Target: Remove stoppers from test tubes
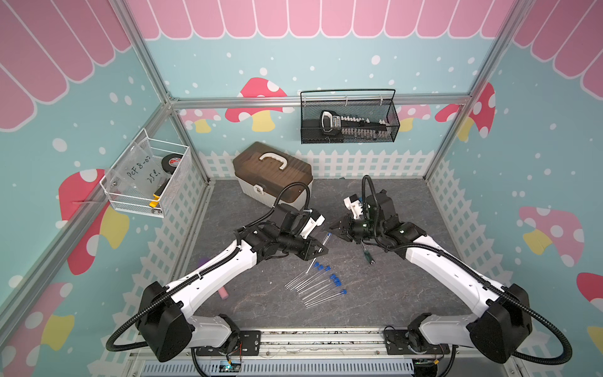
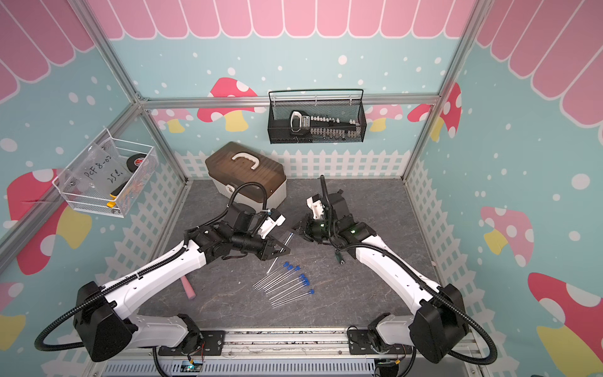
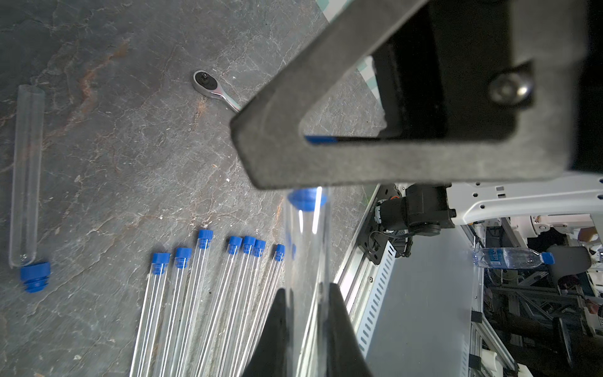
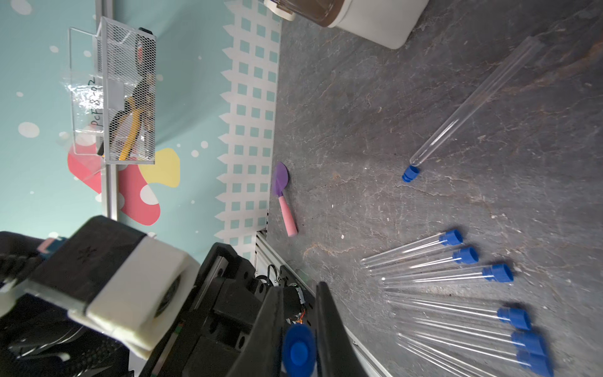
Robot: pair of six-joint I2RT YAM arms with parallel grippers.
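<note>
My left gripper is shut on a clear test tube (image 3: 306, 251), which is tilted above the table. A blue stopper (image 3: 307, 199) caps its upper end. One finger of my right gripper crosses in front of that stopper in the left wrist view. In the right wrist view the stopper (image 4: 298, 358) shows end-on between the right fingertips; whether they press on it cannot be told. A bare tube (image 4: 474, 103) lies apart on the table, a loose blue stopper (image 4: 410, 174) by its end. Several stoppered tubes (image 4: 433, 276) lie in a row near the front.
A brown-lidded toolbox (image 1: 273, 172) stands at the back left. A ratchet (image 3: 210, 84) lies under the right arm, and a purple-and-pink spoon (image 4: 285, 204) is at the left. Bare table shows at the right.
</note>
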